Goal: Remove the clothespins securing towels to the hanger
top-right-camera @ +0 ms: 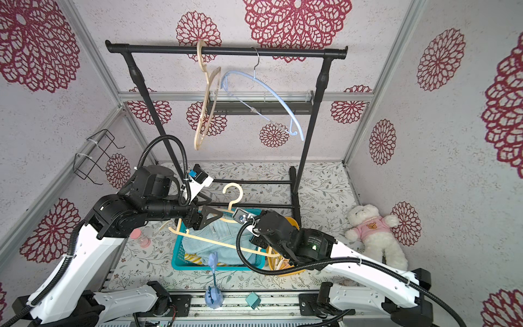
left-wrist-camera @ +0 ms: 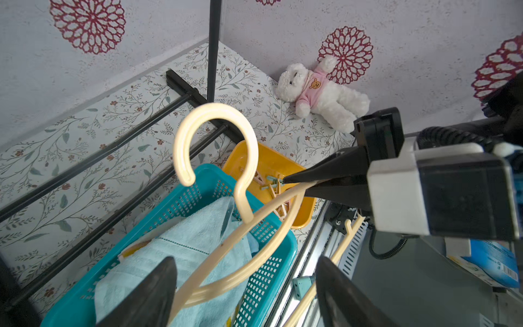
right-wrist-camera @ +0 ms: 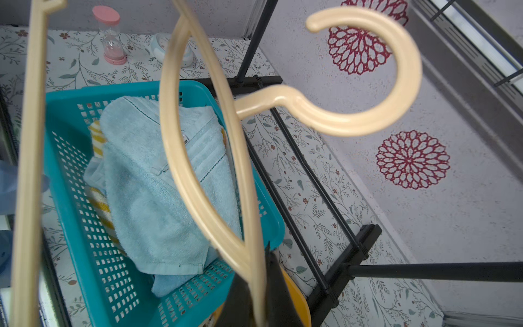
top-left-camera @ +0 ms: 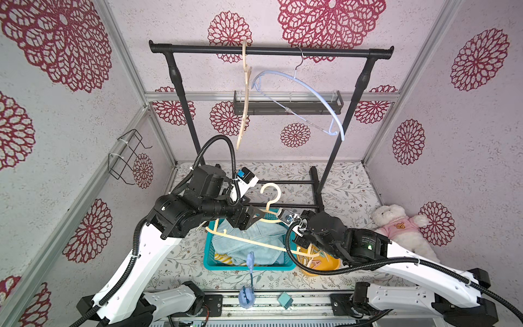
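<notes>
A cream hanger (top-left-camera: 245, 238) is held in the air over the basket, with my right gripper shut on its upper arm, right of the hook (left-wrist-camera: 248, 136). No towel or clothespin shows on the parts of the hanger in view. My left gripper is open at the hanger's other side; in the left wrist view the hanger's upper arm runs down toward its blurred left finger (left-wrist-camera: 152, 294). Blue towels (right-wrist-camera: 163, 185) lie heaped in the teal basket (right-wrist-camera: 70, 234). Clothespins (left-wrist-camera: 280, 204) lie in the orange bin (left-wrist-camera: 267, 158).
On the black rack (top-left-camera: 327, 53) hang a cream hanger (top-left-camera: 246, 92) and a light blue hanger (top-left-camera: 305, 81), above the arms. A white teddy bear (top-left-camera: 406, 229) sits at right. A small hourglass (right-wrist-camera: 113, 41) stands left of the basket.
</notes>
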